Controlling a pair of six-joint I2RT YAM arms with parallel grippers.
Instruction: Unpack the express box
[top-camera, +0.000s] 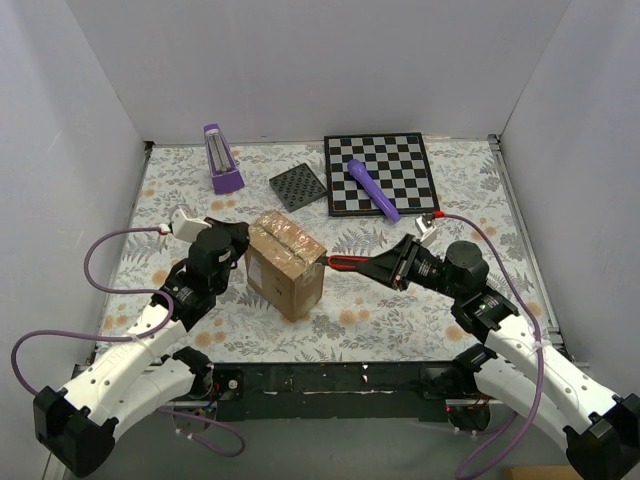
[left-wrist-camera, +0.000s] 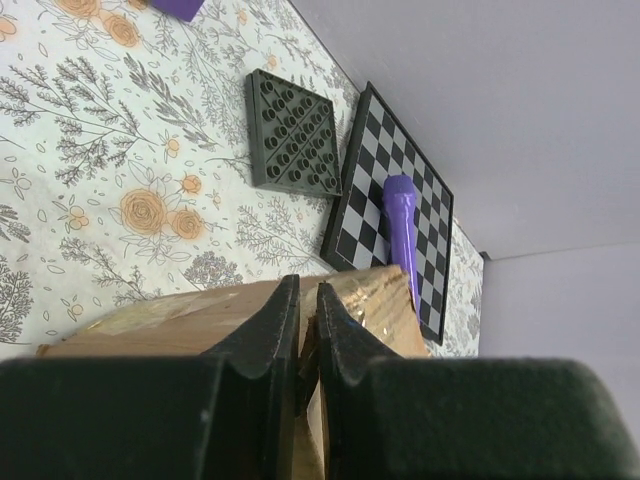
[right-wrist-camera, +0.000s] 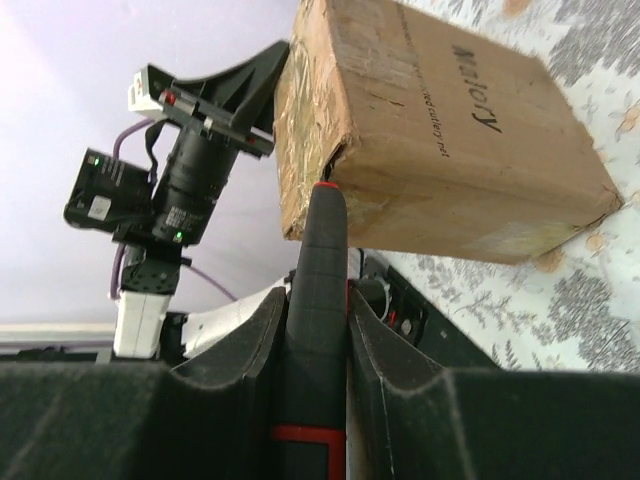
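Note:
A brown taped cardboard box (top-camera: 280, 268) stands between my arms in the top view, turned at an angle, with printed lettering showing in the right wrist view. At its upper left edge, my left gripper (top-camera: 244, 236) is shut on the box; the left wrist view has cardboard (left-wrist-camera: 215, 312) around the closed fingers. My right gripper (top-camera: 372, 266) is shut on a black and red cutter (right-wrist-camera: 318, 265), whose front end meets the box's edge by a dark slit. The cutter's blade itself is hidden. Nothing inside the box can be seen.
Behind the box lie a grey dotted board (top-camera: 298, 187), a checkered board (top-camera: 408, 185) with a purple microphone-shaped item (top-camera: 373, 188) on it, and a purple stand (top-camera: 224, 165). The flowered tabletop (top-camera: 390, 325) is clear at front right.

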